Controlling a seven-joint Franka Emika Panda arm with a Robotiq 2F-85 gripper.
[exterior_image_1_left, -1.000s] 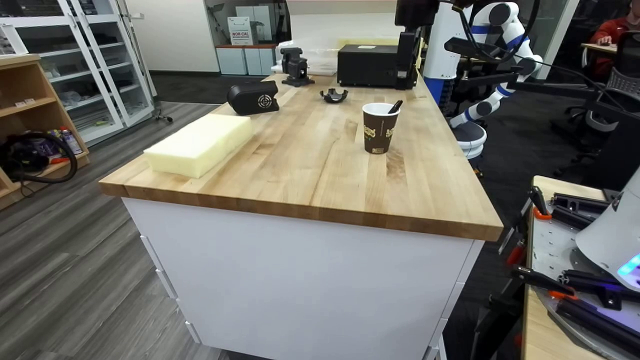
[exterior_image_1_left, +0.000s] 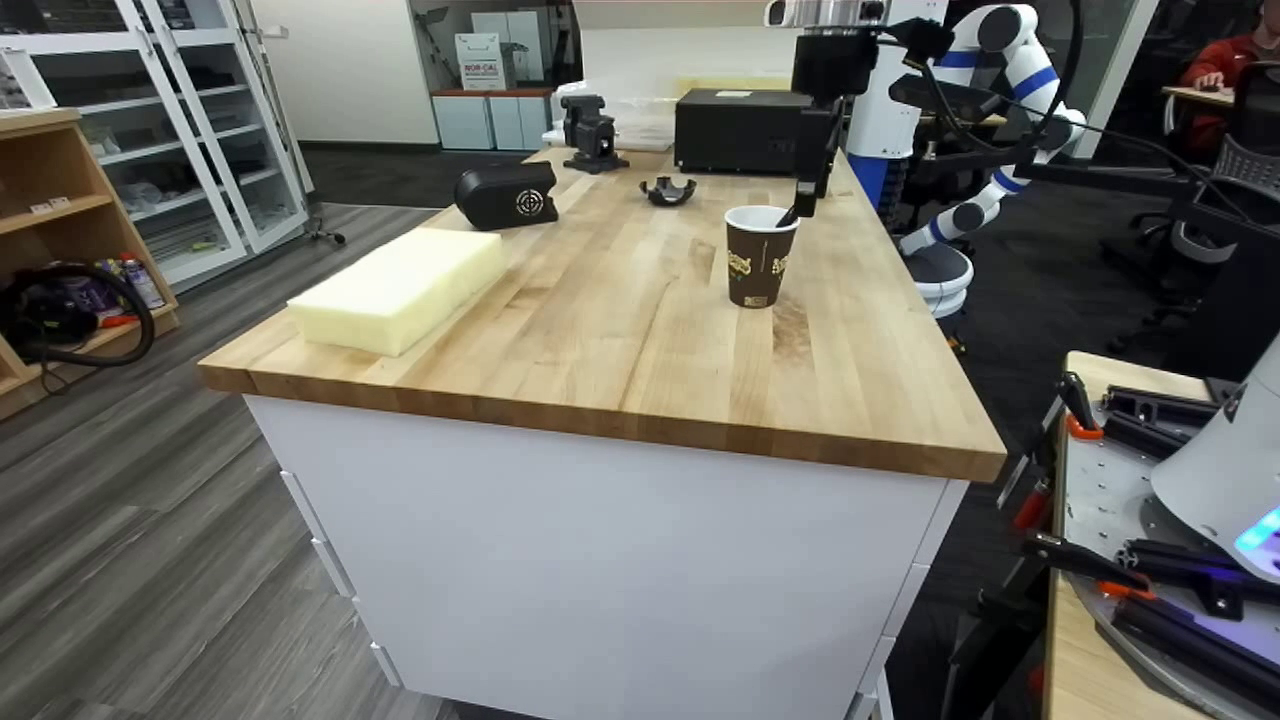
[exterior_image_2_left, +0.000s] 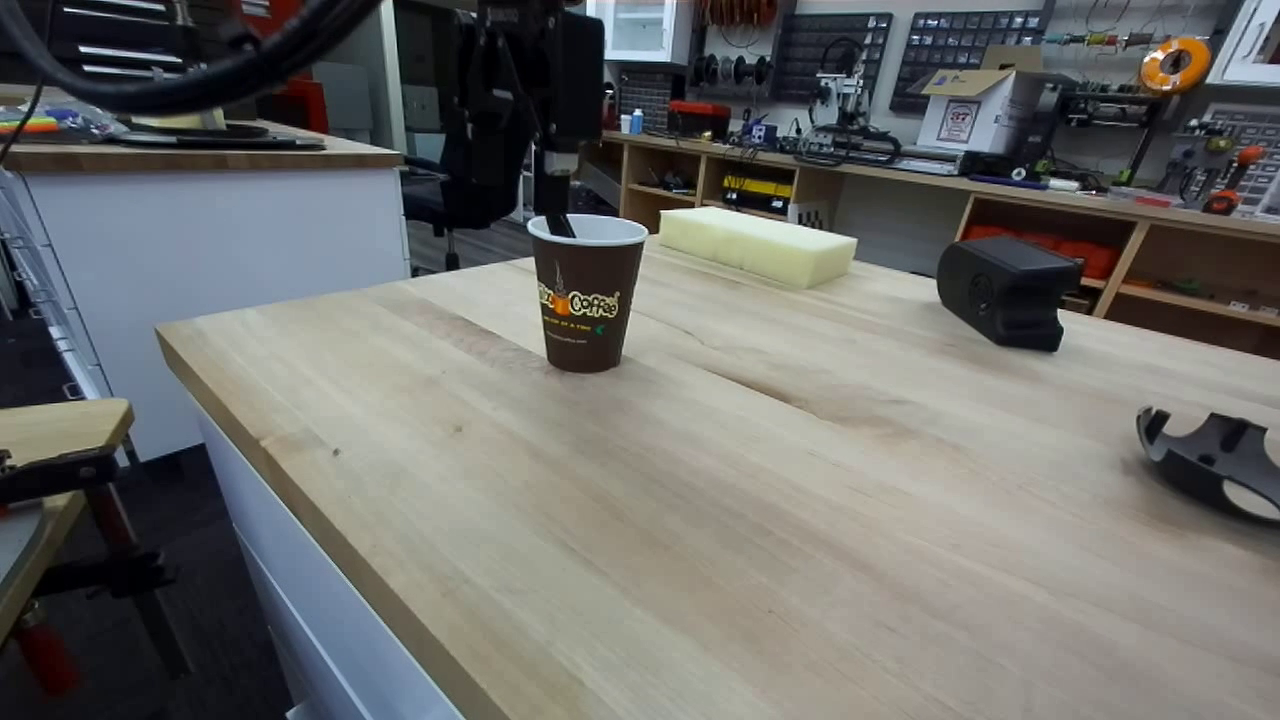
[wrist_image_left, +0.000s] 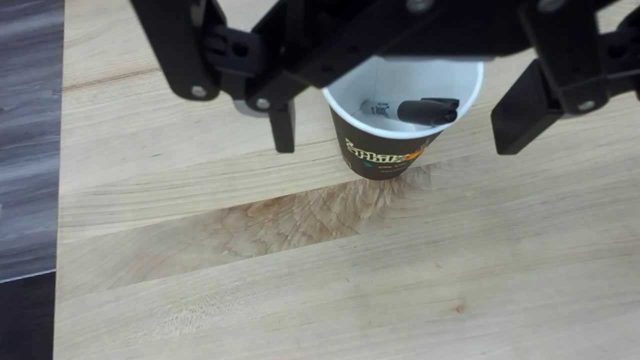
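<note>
A dark brown paper coffee cup (exterior_image_1_left: 758, 270) with a white rim stands upright on the wooden table. Inside it leans a black marker (wrist_image_left: 423, 111), its capped end at the rim. My gripper is open above the cup, its two fingers wide apart, one on each side of the cup in the wrist view, with no grip on cup or marker. From the side, the gripper (exterior_image_2_left: 554, 198) hangs just over the rim, close to the marker's top; whether they touch is hard to tell.
On the table (exterior_image_1_left: 576, 360) lie a pale yellow foam block (exterior_image_1_left: 402, 288), a black speaker-like object (exterior_image_1_left: 507, 196) and a curved black part (exterior_image_1_left: 667, 191). A black box (exterior_image_1_left: 738, 130) stands at the far end. Bare wood surrounds the cup.
In exterior view 1 the gripper has come a little lower, toward the cup. The cup has stayed put.
</note>
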